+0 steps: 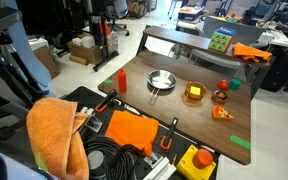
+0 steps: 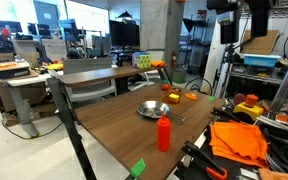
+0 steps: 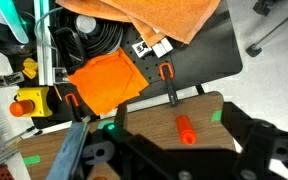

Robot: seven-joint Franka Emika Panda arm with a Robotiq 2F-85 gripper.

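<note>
My gripper stands open, its two dark fingers wide apart at the bottom of the wrist view and nothing between them. In exterior view 2 the gripper (image 2: 244, 28) hangs high above the table at the upper right. A red bottle (image 1: 122, 81) is upright near the left corner of the wooden table; from above, the bottle (image 3: 185, 131) lies below the gap between the fingers, well apart from them. A small metal pan (image 1: 161, 79) rests beyond it. A round brown dish (image 1: 194, 91) holds a yellow block.
Red and green items (image 1: 222, 96) and an orange piece (image 1: 221, 113) occupy the table's right side. A raised shelf (image 1: 189, 39) runs along the back. Before the table lie an orange cloth (image 1: 131, 130), black cable (image 1: 129, 160) and a yellow-red button box (image 1: 196, 162).
</note>
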